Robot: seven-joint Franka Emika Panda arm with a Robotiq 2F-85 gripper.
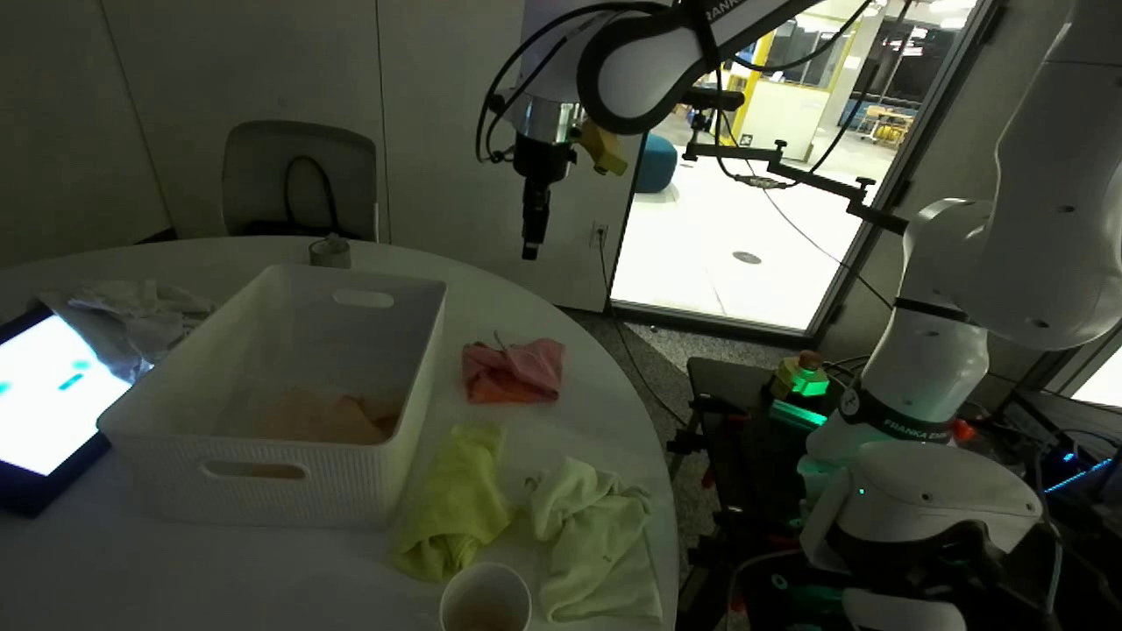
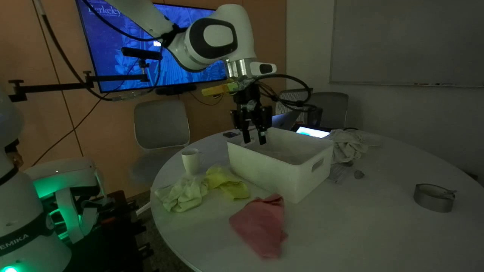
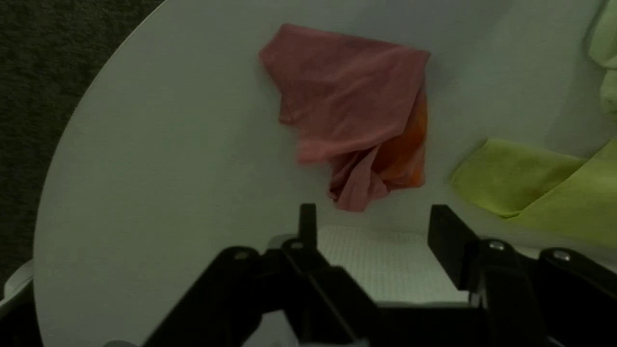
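A red cloth (image 1: pixel 514 372) with an orange patch lies crumpled on the round table, beside the white bin. Above the table, apart from the cloth, hangs my gripper (image 2: pixel 255 138), its fingers parted and empty. In the wrist view the red cloth (image 3: pixel 353 92) is spread out ahead of the gripper. A yellow-green cloth (image 1: pixel 459 503) rests along the bin's side, and a pale green cloth (image 1: pixel 595 536) lies near it. Inside the white bin (image 1: pixel 284 478) is some orange-tan cloth (image 1: pixel 326 417).
A white cup (image 2: pixel 190 161) stands near the pale cloth. At the bin's other side are a lit screen (image 1: pixel 53 394) and a grey cloth (image 2: pixel 348 146). A roll of tape (image 2: pixel 434 198) sits on the otherwise clear part of the table (image 2: pixel 385 235).
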